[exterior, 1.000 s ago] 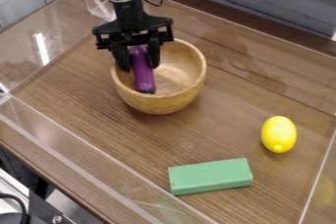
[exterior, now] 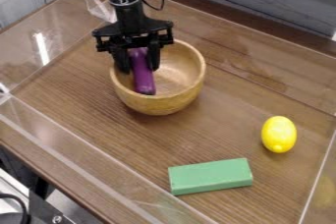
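Observation:
My black gripper (exterior: 134,41) reaches down from the top into a light wooden bowl (exterior: 179,96) left of centre. It is shut on a long purple object (exterior: 141,73) that stands roughly upright inside the bowl, its lower end near the bowl's front inner side. The fingertips are partly hidden by the object and the gripper's body.
A yellow lemon-like object (exterior: 278,134) lies at the right. A green block (exterior: 210,176) lies at the front. The wooden table (exterior: 92,140) is clear to the left and back right. Cables show at the lower left corner.
The gripper has shifted very slightly with the purple object, still in the bowl. The other objects have not moved.

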